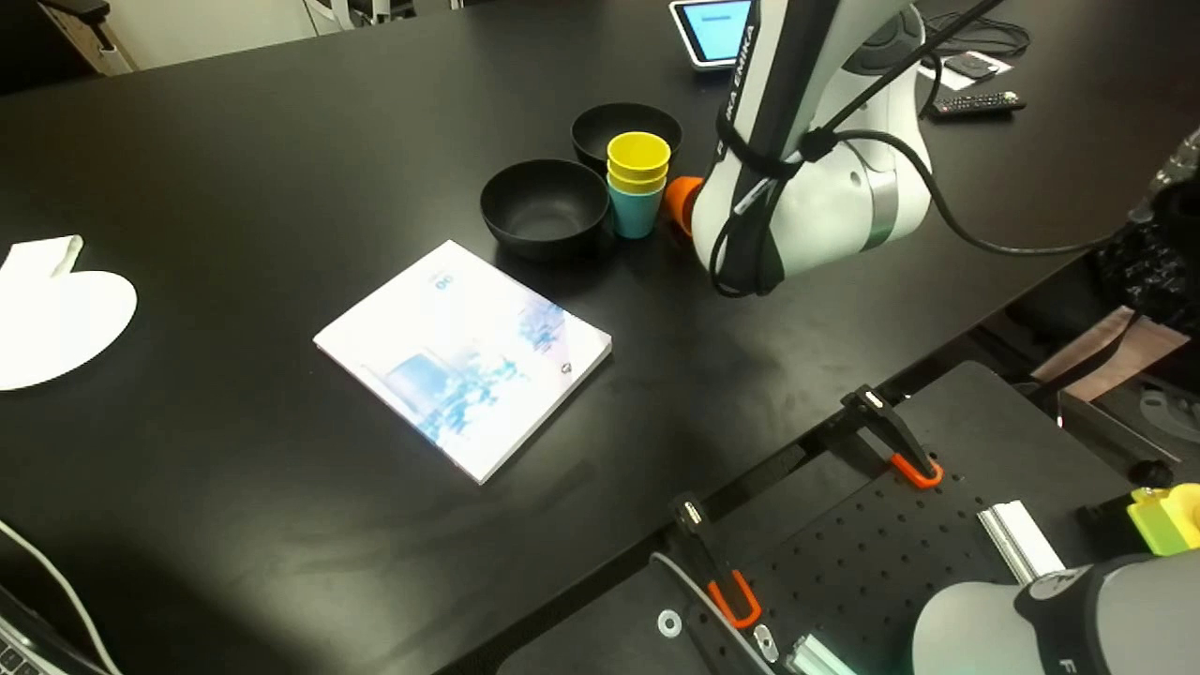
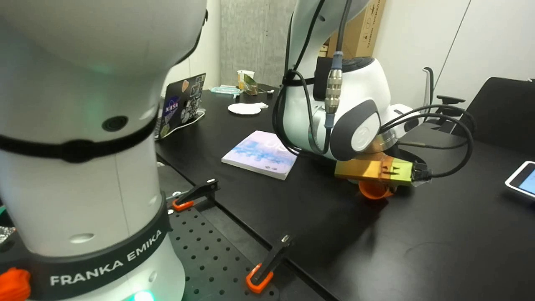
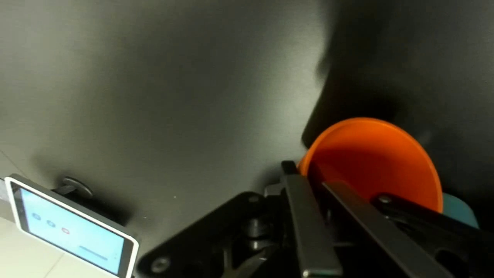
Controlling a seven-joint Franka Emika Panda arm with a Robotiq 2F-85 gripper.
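Note:
An orange cup [image 3: 379, 157] tilts with its mouth toward the camera in the wrist view. My gripper is shut on the cup's wall, one finger outside it and the other inside. In exterior view 1 the orange cup [image 1: 682, 204] is partly hidden by the arm, close beside a teal cup [image 1: 636, 210] with yellow cups [image 1: 637, 154] stacked in it. Exterior view 2 shows the orange cup [image 2: 372, 190] below the wrist housing; the fingers are hidden there.
Two black bowls [image 1: 545, 206] stand left of and behind the stacked cups. A white book [image 1: 467, 354] lies mid-table, and a tablet [image 3: 71, 231] is at the back. Open table lies left of the book.

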